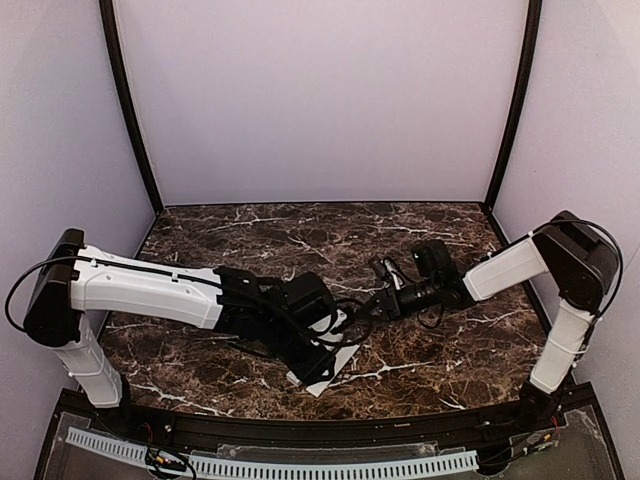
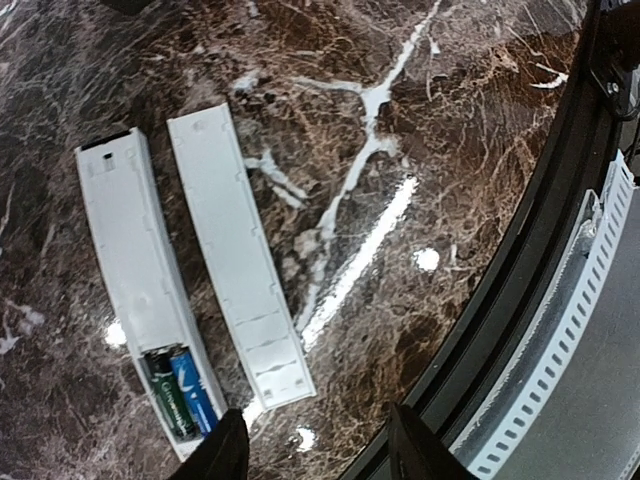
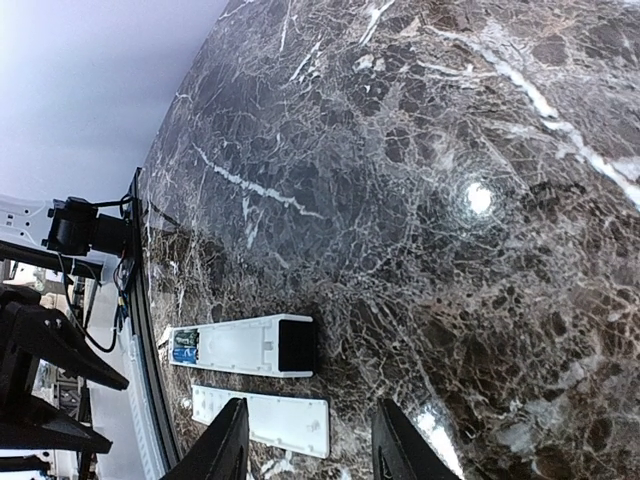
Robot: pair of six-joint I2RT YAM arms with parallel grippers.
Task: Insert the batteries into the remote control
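Note:
The white remote body (image 2: 130, 250) lies on the marble table, its compartment holding a green battery (image 2: 170, 395) and a blue battery (image 2: 195, 390) side by side. Parallel beside it, apart, lies the white cover, also visible in the right wrist view (image 3: 265, 415). My left gripper is above the table just past the ends of both pieces, open with nothing between its fingers. My right gripper is open and empty, off to the right of the pieces; in the top view both pieces are partly hidden under the left arm.
The table's front edge with a black rail (image 2: 530, 240) runs close by the pieces. The back and right of the marble table (image 1: 320, 230) are clear. The two arms are close together near the middle.

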